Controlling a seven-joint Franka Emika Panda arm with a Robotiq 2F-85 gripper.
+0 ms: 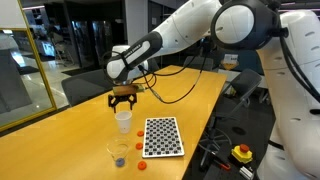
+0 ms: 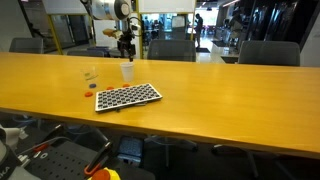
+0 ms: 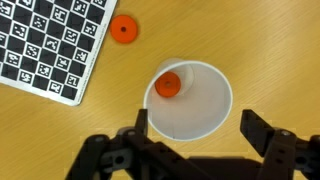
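Observation:
Above a white cup (image 1: 124,121) hangs my gripper (image 1: 122,103), its fingers apart and nothing between them. Looking down in the wrist view, I see into the open cup (image 3: 205,108), where an orange disc (image 3: 168,84) lies inside. The two fingertips show at the lower left and right of the cup in that view, clear of its rim. Another orange disc (image 3: 124,29) rests on the table, between the cup and a black-and-white patterned board (image 3: 50,45).
The board (image 1: 162,138) lies flat to the right of the cup. A clear container (image 1: 118,150) stands nearer, and several small red-orange discs are scattered around it. Wide bare table (image 2: 230,90) extends beyond the board.

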